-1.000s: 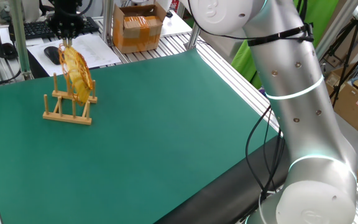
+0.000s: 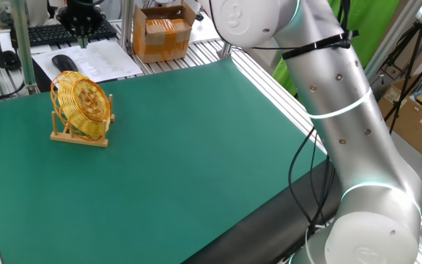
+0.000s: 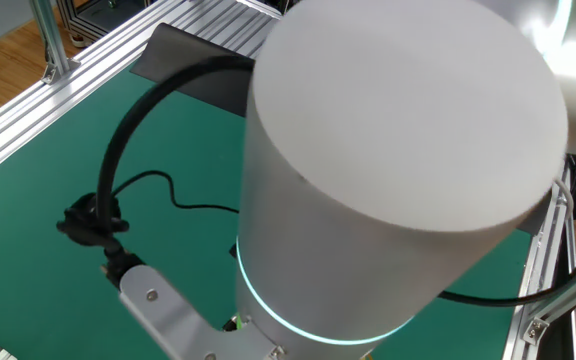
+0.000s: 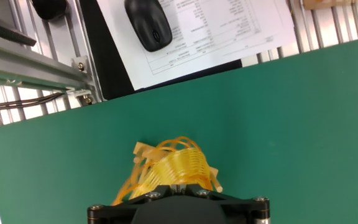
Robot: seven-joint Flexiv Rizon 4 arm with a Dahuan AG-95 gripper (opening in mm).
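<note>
A round yellow woven basket [image 2: 83,106] stands tilted in the wooden rack [image 2: 79,139] at the far left of the green table in exterior view 1, its patterned face turned toward the camera. Above it, with a clear gap, hangs my black gripper [image 2: 83,44]; nothing hangs from its fingers. In the wrist view the basket [image 4: 182,167] and part of the rack [image 4: 143,149] show just beyond the gripper, whose body hides the rest. How far apart the fingers stand does not show clearly. Exterior view 2 has the arm blocking most of the table, with no basket visible.
Behind the rack lie paper sheets [image 2: 107,60] and a black mouse [image 2: 64,63], with a keyboard [image 2: 61,34] farther back. A cardboard box [image 2: 161,35] sits past the table's back edge. The green table [image 2: 174,161] is bare at the middle and right.
The basket hung edge-on from the gripper earlier; now it is apart from the gripper, lower, turned face toward the camera and leaning in the rack. The gripper has shifted only slightly.
</note>
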